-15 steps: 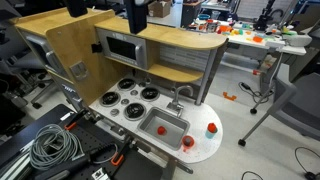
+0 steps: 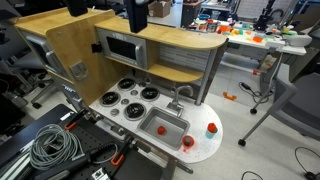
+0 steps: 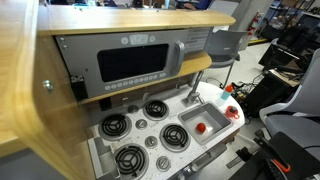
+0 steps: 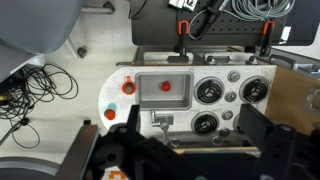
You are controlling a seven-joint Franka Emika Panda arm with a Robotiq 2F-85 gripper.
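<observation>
Held high above the toy kitchen, my gripper is open, its two dark fingers spread wide with nothing seen between them. Below it, a small red object [image 4: 166, 87] lies in the grey sink [image 4: 147, 77]. On the white counter beside the sink sits a round red item [image 2: 187, 141]. Farther back on that counter is a small red-and-teal object [image 2: 211, 128], standing apart from the sink. Too small to identify surely, these items lie clear of the fingers.
A faucet [image 2: 183, 91] rises behind the sink. Several stove burners [image 3: 116, 125] sit beside it, below a microwave [image 3: 125, 62] and a wooden shelf [image 2: 187, 37]. Coiled cable [image 2: 55, 147] lies near the arm's base. Open floor surrounds the counter's rounded end.
</observation>
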